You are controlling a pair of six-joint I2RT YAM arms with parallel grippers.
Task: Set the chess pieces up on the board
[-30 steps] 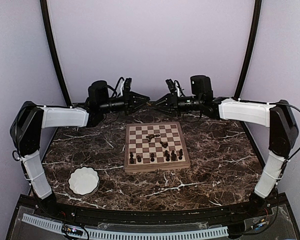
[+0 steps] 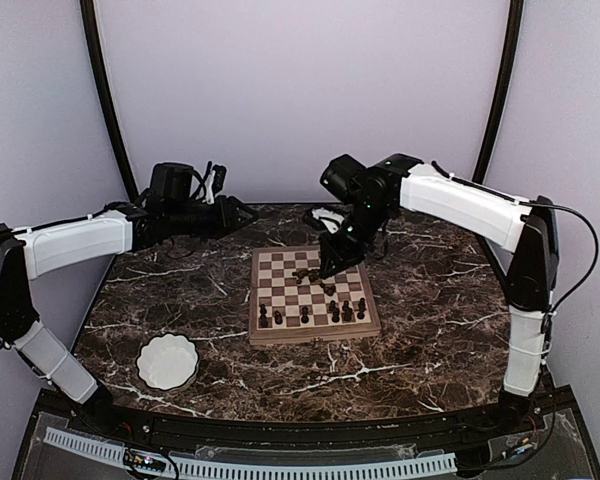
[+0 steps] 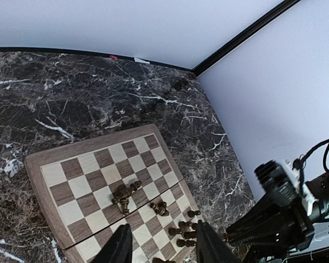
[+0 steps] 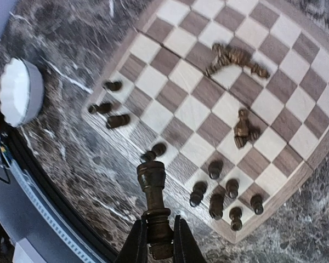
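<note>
The chessboard (image 2: pixel 278 266) lies mid-table, with dark pieces upright along its near rows and several lying loose near the middle. My right gripper is shut on a dark chess piece (image 4: pixel 153 183), held over the board's near part in the right wrist view. My left gripper hangs in the air left of the board in the top view (image 2: pixel 242 213), its fingers apart with nothing seen between them.
A white bowl (image 2: pixel 167 360) sits on the marble table (image 2: pixel 440 350) front left. Table on both sides of the board is otherwise clear. Walls (image 2: pixel 570 130) stand close at both sides.
The grippers, which met in the air above the board, have separated. The left has drawn back leftward; the right has moved down toward the board with a piece.
</note>
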